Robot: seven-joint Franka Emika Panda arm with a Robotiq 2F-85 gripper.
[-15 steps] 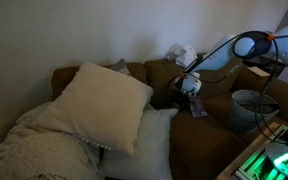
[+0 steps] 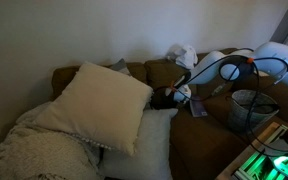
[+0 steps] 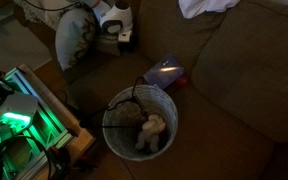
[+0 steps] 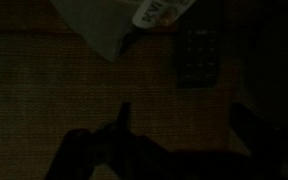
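Observation:
My gripper is open in the dark wrist view, one finger [image 4: 122, 118] at the left and the other at the right, with nothing visible between them. Beneath it lies brown, ribbed sofa fabric. Beyond the fingertips, near the top, rests a dark remote [image 4: 197, 50] with small buttons. Left of it sits a greyish cloth or bag [image 4: 102, 22] bearing a white printed label [image 4: 164, 10]. Exterior view 1 places the arm's end [image 2: 180, 94] low over the sofa, beside the pillows; its fingers are too dark to make out there.
A woven basket [image 3: 170, 128] holding a pale plush toy [image 3: 151, 132] stands on the sofa seat. A flat bluish item [image 3: 164, 70] lies behind it. Large white pillows [image 2: 99, 100] fill the sofa's left side, and a white cloth [image 2: 187, 56] hangs over the backrest.
In exterior view 1 the arm's end has shifted left, toward the pillows, and the forearm has swung lower. Pillows and basket stay where they were.

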